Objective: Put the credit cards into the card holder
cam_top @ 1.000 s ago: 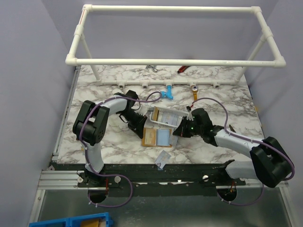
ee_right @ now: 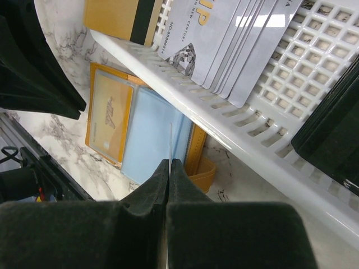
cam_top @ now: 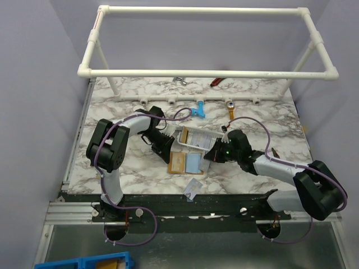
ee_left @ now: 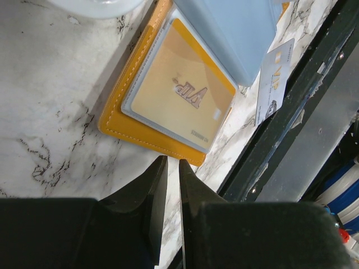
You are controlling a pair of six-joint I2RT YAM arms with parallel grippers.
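Observation:
The open card holder (cam_top: 185, 172) lies on the marble. Its tan side holds a gold card (ee_left: 185, 89) in a clear pocket; the other has a pale blue sleeve (ee_left: 233, 33). My right gripper is shut on a thin card (ee_right: 170, 144), seen edge-on, standing up before the blue sleeve. From above this silvery card (cam_top: 205, 165) is at the holder's right end; whether it touches a pocket is hidden. My left gripper is at the holder's tan edge, fingers a narrow gap apart, only marble visible between; contact is unclear.
Behind the holder stands a white mesh basket (ee_right: 247, 131) with several silver cards (ee_right: 224, 50), a gold card (ee_right: 120, 19) and a black item (ee_right: 336, 129). Another silver card (cam_top: 193, 189) lies at the front table edge. Tools lie farther back.
The right arm has shifted very slightly, with the card still in its gripper. The left arm, the holder and the basket look the same.

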